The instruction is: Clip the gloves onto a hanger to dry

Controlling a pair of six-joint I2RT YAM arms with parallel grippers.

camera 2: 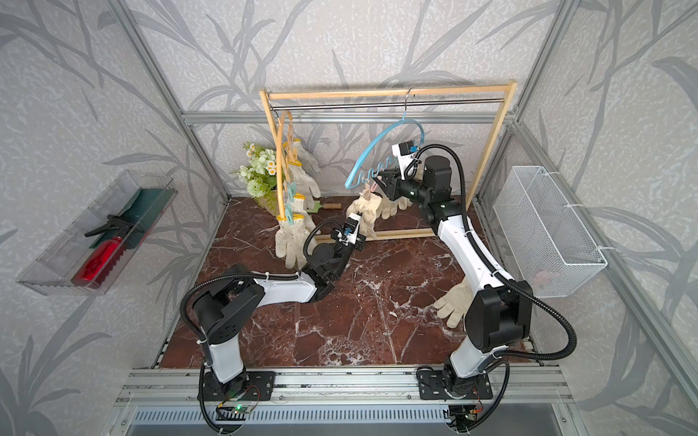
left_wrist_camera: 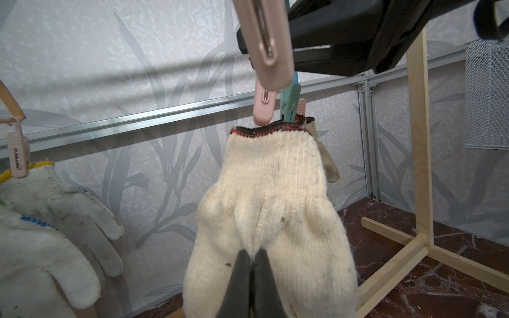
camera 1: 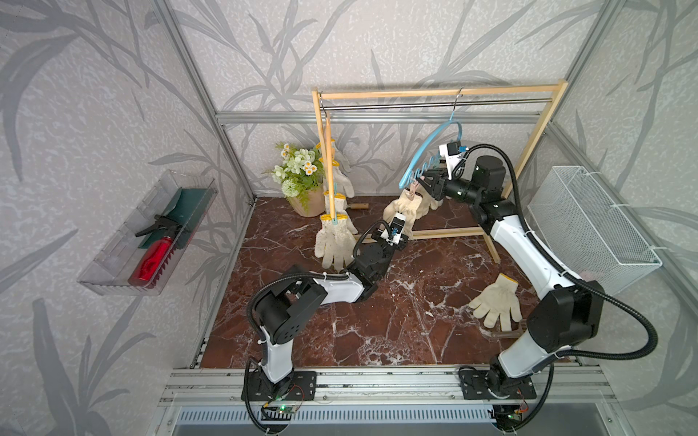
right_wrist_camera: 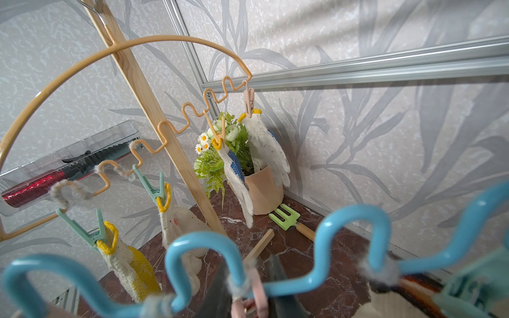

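Note:
The blue hanger hangs from the rack's rail, with clips along it. My right gripper is high at that hanger, shut on a pink clip. A cream glove with a dark red-black cuff hangs beneath pink and teal clips; whether each clip bites its cuff is unclear. My left gripper is shut, its tips pinching this glove's lower part. More gloves hang clipped from the orange hanger on the left.
A loose glove lies at the front right of the table. A flower pot and green fork are at the back left. A white mesh basket is on the right wall, a clear tray on the left.

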